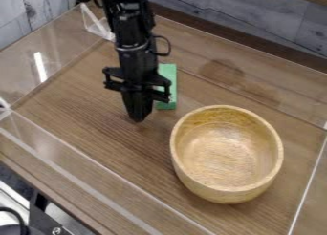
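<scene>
The black robot arm reaches down from the top middle to my gripper [136,107], which hangs low over the wooden table [76,153]. A green flat object [166,81] lies just right of and behind the gripper, partly hidden by it. Whether the fingers are open or shut, or hold anything, I cannot tell.
A large, empty-looking beige bowl [227,143] takes up the right front of the table. The left and front left of the wooden surface are clear, as is the back right.
</scene>
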